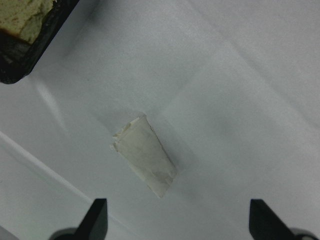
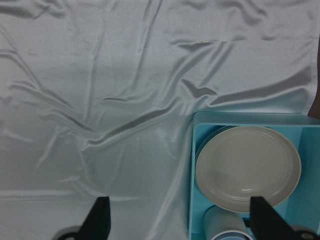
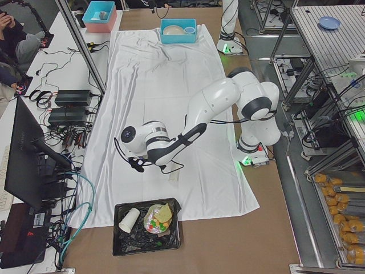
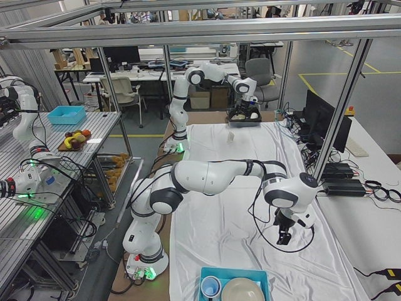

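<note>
My left gripper (image 3: 149,164) hangs over the white cloth near a pale paper packet (image 1: 145,155), its fingers wide apart and empty. A black tray (image 3: 120,245) holds a white cup (image 3: 129,220) lying on its side and a round dish of food (image 3: 157,222). In the camera right view my right gripper (image 4: 284,231) is above the cloth beside a blue bin (image 2: 310,200), open and empty. The bin holds a beige plate (image 2: 247,167) and a cup (image 2: 222,225).
A monitor (image 3: 25,160), cables and black boxes crowd the side bench (image 4: 376,232). A metal table (image 3: 319,40) stands alongside. The white cloth (image 3: 142,74) is mostly clear between tray and bin.
</note>
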